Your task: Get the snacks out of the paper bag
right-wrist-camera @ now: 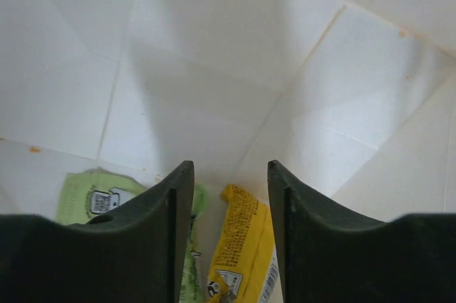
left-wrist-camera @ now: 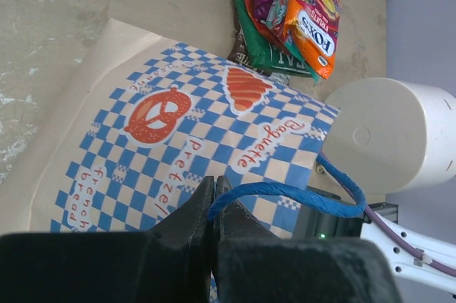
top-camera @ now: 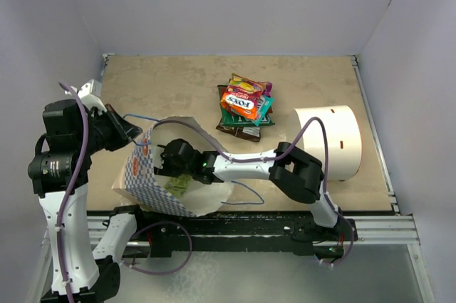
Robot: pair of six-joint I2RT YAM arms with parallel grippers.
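The paper bag (top-camera: 154,190), blue-and-white checked outside and pale inside, lies tilted on the table with its mouth facing right. My left gripper (top-camera: 137,134) is beside its upper left, shut on the blue handle (left-wrist-camera: 285,189), which bends round at the fingertips. Reaching in through the mouth, my right gripper has its fingers apart. Inside the bag are a yellow packet (right-wrist-camera: 242,242), partly showing in the gap between those fingers, and a green packet (right-wrist-camera: 84,194) at the left finger. Their lower ends are cut off or hidden.
Several snack packets (top-camera: 242,103), orange, teal, green and brown, lie piled beyond the bag. A large white cylinder (top-camera: 338,142) lies on its side at the right. Bare table (top-camera: 157,82) shows at the back left.
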